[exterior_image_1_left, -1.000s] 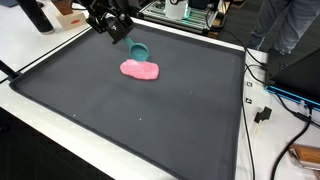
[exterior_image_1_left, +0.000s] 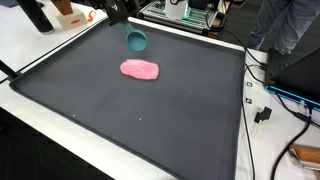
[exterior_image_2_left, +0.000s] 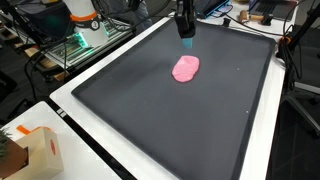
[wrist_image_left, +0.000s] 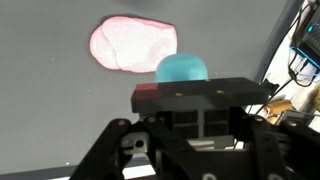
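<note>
A teal cup-like object (exterior_image_1_left: 136, 40) hangs above the dark mat, its round end facing exterior view 1. My gripper (exterior_image_1_left: 122, 20) is shut on it, partly cut off by the top of that view. In the wrist view the teal object (wrist_image_left: 182, 68) shows beyond the dark fingers (wrist_image_left: 160, 97), and in exterior view 2 a bit of the teal object (exterior_image_2_left: 187, 43) appears below the gripper (exterior_image_2_left: 186, 30). The pink cloth (exterior_image_1_left: 139, 69) lies folded flat on the mat, apart from the teal object.
The dark mat (exterior_image_1_left: 140, 115) is bare across its front and right. Cables and a black device (exterior_image_1_left: 296, 78) stand off its right side. At the back left, beyond the mat, are a box (exterior_image_1_left: 68, 20) and other items.
The gripper and teal object have risen and moved back, away from the pink cloth. The cloth has stayed where it was.
</note>
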